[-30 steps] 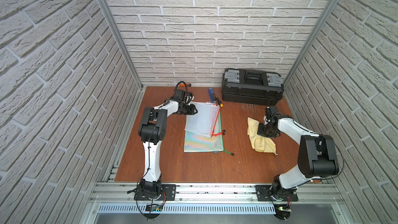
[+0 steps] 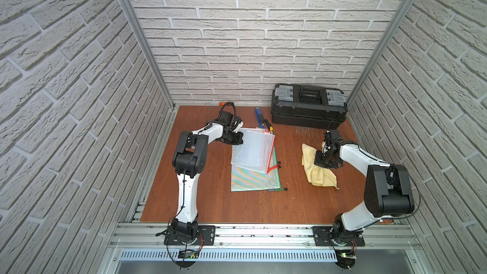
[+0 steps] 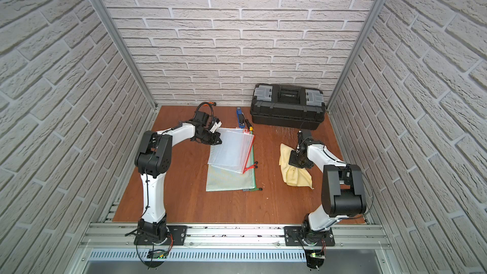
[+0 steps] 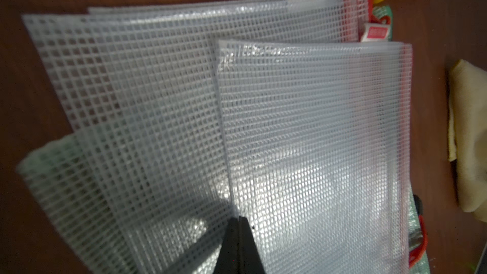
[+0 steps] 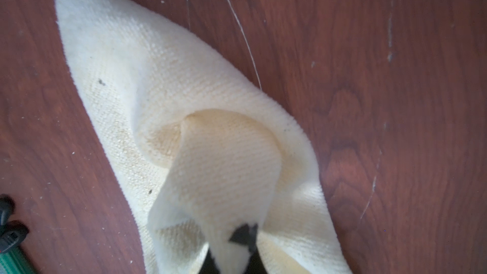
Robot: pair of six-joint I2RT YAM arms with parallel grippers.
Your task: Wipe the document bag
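Observation:
A stack of mesh document bags lies left of the table's middle: whitish bags with red zips [image 2: 253, 149] over a green-edged bag [image 2: 251, 181]. My left gripper is shut with nothing between its fingers, its tips over the top bag's left edge [image 4: 225, 147]. In the top left view that gripper [image 2: 240, 141] stands at the stack's upper left corner. A yellowish cloth [image 2: 320, 174] lies on the right, and my right gripper is shut on a fold of the cloth [image 5: 228, 167].
A black toolbox [image 2: 309, 105] stands against the back wall. A blue tool [image 2: 259, 116] and a yellow-black tool [image 2: 268, 124] lie behind the bags. Bare wood [image 2: 296, 200] lies between bags and cloth, and along the table's front.
My left gripper has moved slightly right. Its fingers closed at the top bag's left edge but caught none of it. The bags have shifted toward the right and front over the second. The right gripper and cloth look almost unchanged.

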